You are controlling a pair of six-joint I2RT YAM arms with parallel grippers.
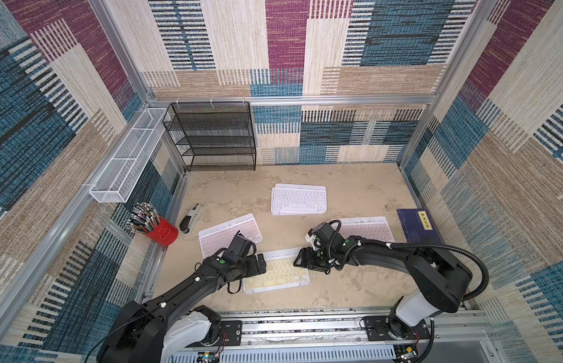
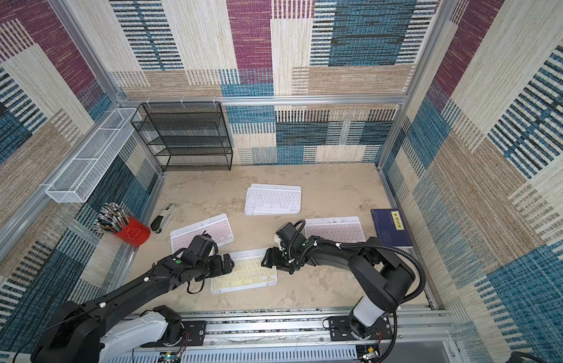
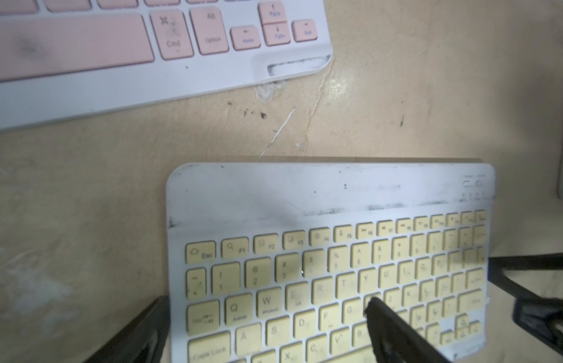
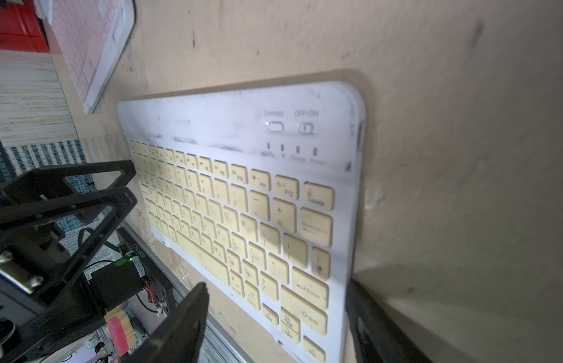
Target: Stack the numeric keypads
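Note:
A white keyboard with yellow keys (image 1: 278,275) lies on the table between my two grippers. My left gripper stands open over its left end, one finger beside the left edge and the other above the keys. At the right end, my right gripper is part open, one finger close beside the right edge and the other across the keys; firm contact is not clear. A pink-keyed keyboard (image 1: 224,233) lies to the left, partly behind my left arm. Another pink-keyed keyboard (image 1: 364,228) lies right. At the back is a small stack of white keyboards (image 1: 299,199).
A red pen cup (image 1: 163,232) and a stapler-like tool (image 1: 190,219) stand at the left edge. On the far right lies a dark blue book (image 1: 418,225). A black wire rack (image 1: 214,136) stands at the back left. Table space is bare around the white stack.

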